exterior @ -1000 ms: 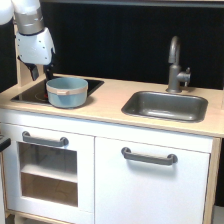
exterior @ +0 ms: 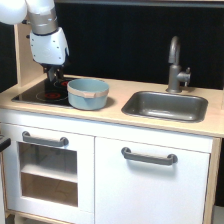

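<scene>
A blue-grey pot (exterior: 88, 101) with a pale tan band near its rim stands upright on the counter, at the right edge of the black stovetop (exterior: 36, 95). Just left of it and slightly above its rim are the dark fingers of my gripper (exterior: 54, 74), under the white arm (exterior: 48, 46). They blend into the dark background, so whether they are open or shut, or touch the pot, is not clear.
To the right, a grey sink (exterior: 166, 105) is set into the wooden counter (exterior: 122, 93), with a dark tap (exterior: 175, 66) behind it. Bare counter lies between pot and sink. White cabinet doors (exterior: 134, 188) with grey handles are below.
The pot has shifted right, from on the stovetop to its right edge. My arm and gripper have moved right as well, staying on the pot's left side.
</scene>
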